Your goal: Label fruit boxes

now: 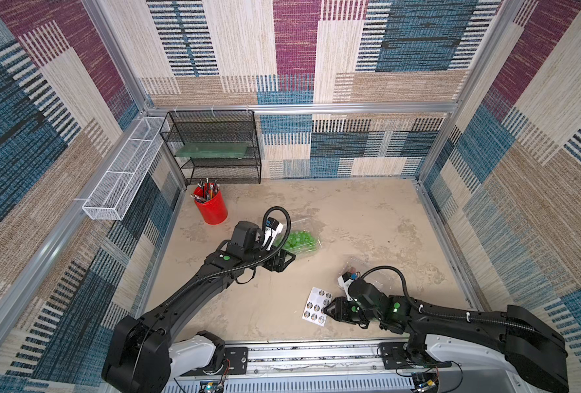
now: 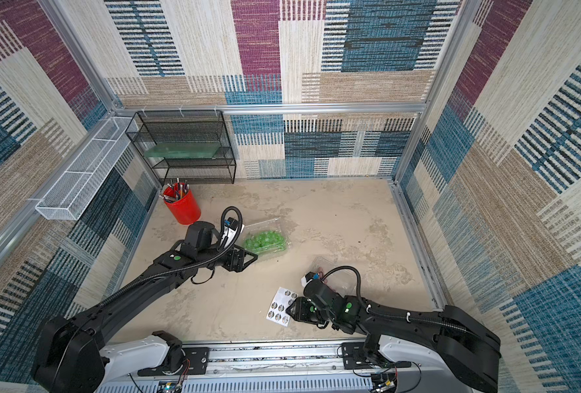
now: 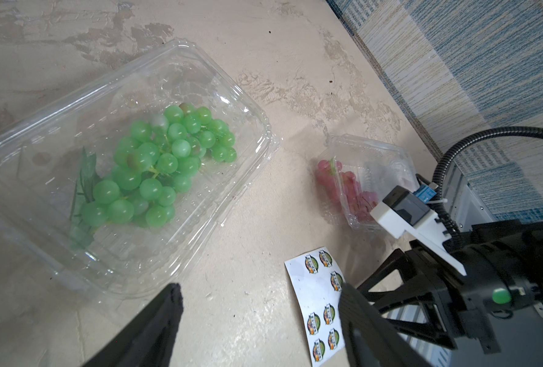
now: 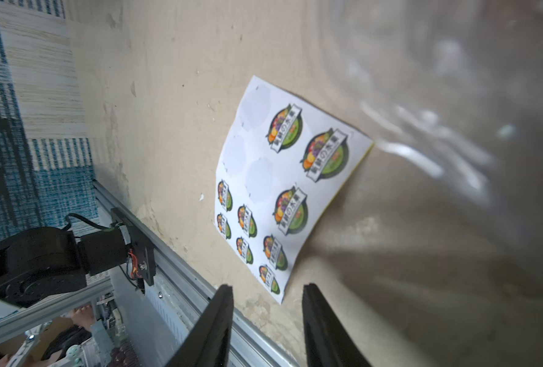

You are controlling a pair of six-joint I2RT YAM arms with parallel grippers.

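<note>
The white label sheet (image 4: pixel 262 177) lies on the table with several round fruit stickers; several spots at one corner are blank. My right gripper is part open over the sheet's edge, nothing visible between its fingers. In the left wrist view, a clear box (image 3: pixel 188 257) holds green grapes (image 3: pixel 161 162). My left gripper stands open near this box, its fingers empty. Beyond the sheet is a smaller clear box (image 3: pixel 378 177) with red grapes (image 3: pixel 351 192); the right arm partly covers it in the top views. No sticker is visible on either box.
A red cup (image 1: pixel 211 206) of pens stands at the back left, in front of a black wire rack (image 1: pixel 257 147). A white wire basket (image 1: pixel 117 177) hangs on the left wall. The back right of the table (image 1: pixel 382 216) is clear.
</note>
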